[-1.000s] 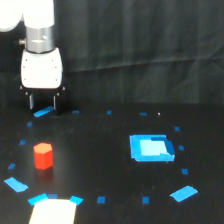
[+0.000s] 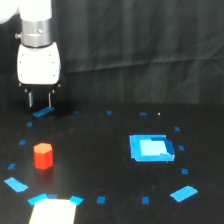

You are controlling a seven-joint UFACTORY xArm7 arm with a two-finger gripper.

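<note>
My gripper (image 2: 40, 103) hangs pointing down at the upper left, its two thin fingers apart with nothing between them. It is open. A small red block (image 2: 43, 156) stands on the dark table, nearer the camera than the gripper and clear of it. To the right lies a blue square (image 2: 133, 147) with a paler, nearly white patch (image 2: 153, 148) inside it; whether this is a tray or a flat marking I cannot tell.
Blue tape strips (image 2: 183, 193) and small blue marks are scattered over the table. A pale, bright square (image 2: 52, 212) is cut off by the bottom edge. Bare dark table (image 2: 95, 155) separates the red block from the blue square.
My gripper has shifted slightly left and a little higher in the view, its fingers still apart. The red block and the blue square have not moved.
</note>
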